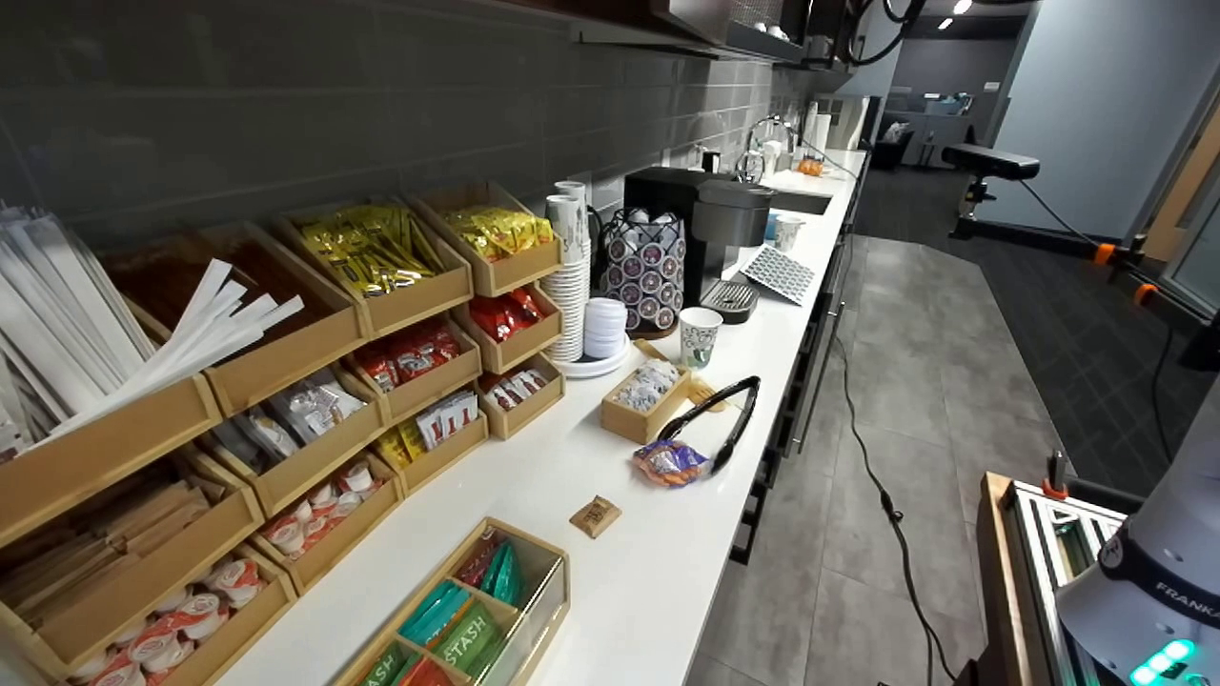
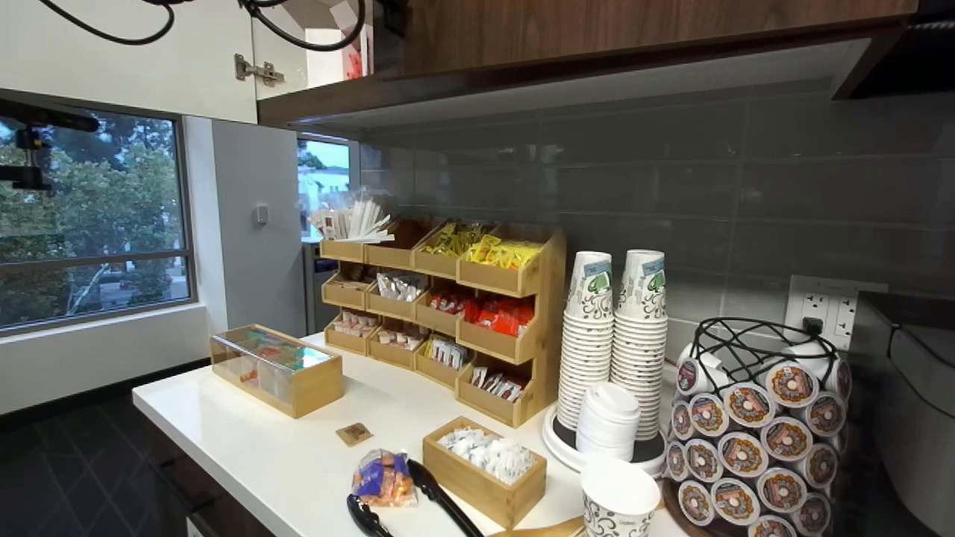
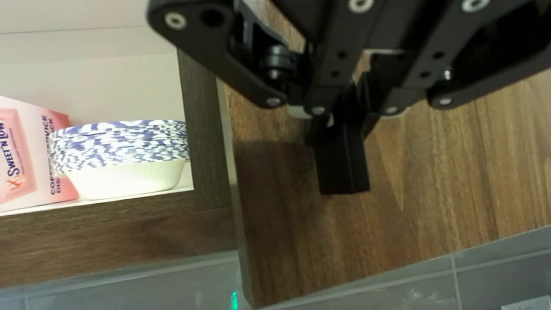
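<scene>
In the wrist view my gripper is shut in front of a brown wood cabinet panel (image 3: 439, 191). A dark square-ended block shows at its tips; whether it is only the fingers or also something held between them is unclear. Left of the panel the upper cabinet stands open, showing a stack of patterned bowls (image 3: 129, 139) and a pink Sweet'N Low box (image 3: 31, 155). In exterior view 2 a white-faced cabinet door (image 2: 134, 63) with a metal hinge stands open. Neither exterior view shows the gripper; black cables hang at their top edges.
The counter (image 1: 640, 583) below holds a lidded tea box (image 2: 295, 394), a tiered packet rack (image 2: 537, 358), cup stacks (image 2: 586, 349), a pod holder (image 2: 743, 421), black tongs (image 2: 439, 492) and a snack bag (image 2: 380, 479). The counter's middle has some free room.
</scene>
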